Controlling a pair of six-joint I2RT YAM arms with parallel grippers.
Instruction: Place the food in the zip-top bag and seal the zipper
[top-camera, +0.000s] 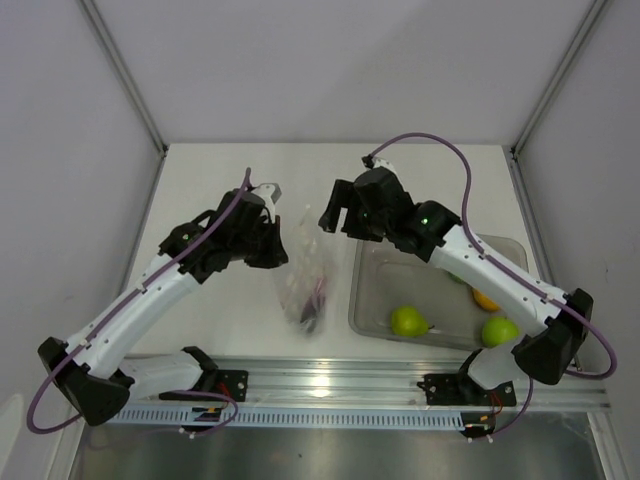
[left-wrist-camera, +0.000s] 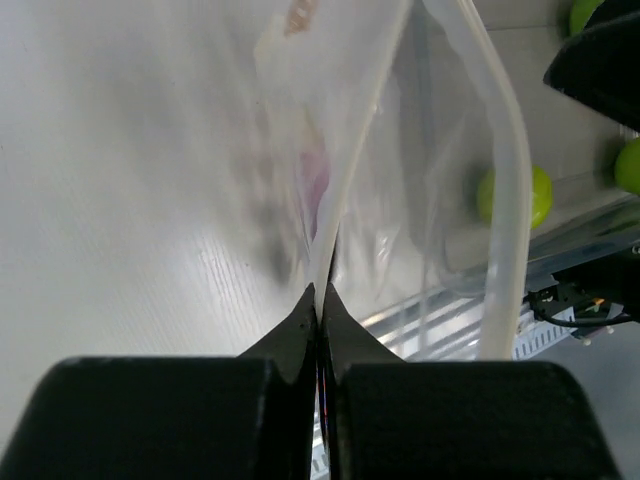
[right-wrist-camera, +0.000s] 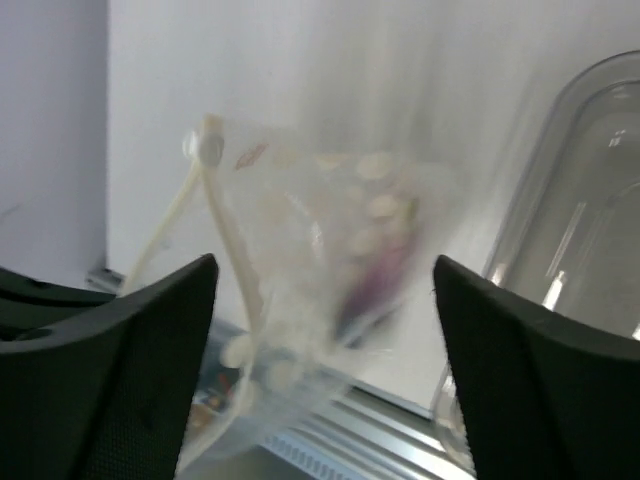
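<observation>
My left gripper (top-camera: 281, 262) is shut on the rim of the clear zip top bag (top-camera: 298, 268); in the left wrist view the rim runs up from its closed tips. The bag hangs below, mouth spread, with the purple eggplant (top-camera: 317, 299) low inside it, blurred through the film. Just right of the bag's upper part, my right gripper (top-camera: 342, 226) stands open. In the right wrist view its fingers (right-wrist-camera: 530, 370) are wide apart, and the bag's blurred rim (right-wrist-camera: 238, 240) passes beyond them, apparently not gripped.
A grey bin (top-camera: 358, 300) on the right holds green fruit (top-camera: 408, 321) and an orange one (top-camera: 485, 300), partly beneath my right arm. White table (top-camera: 210, 320) is clear at the left and along the back.
</observation>
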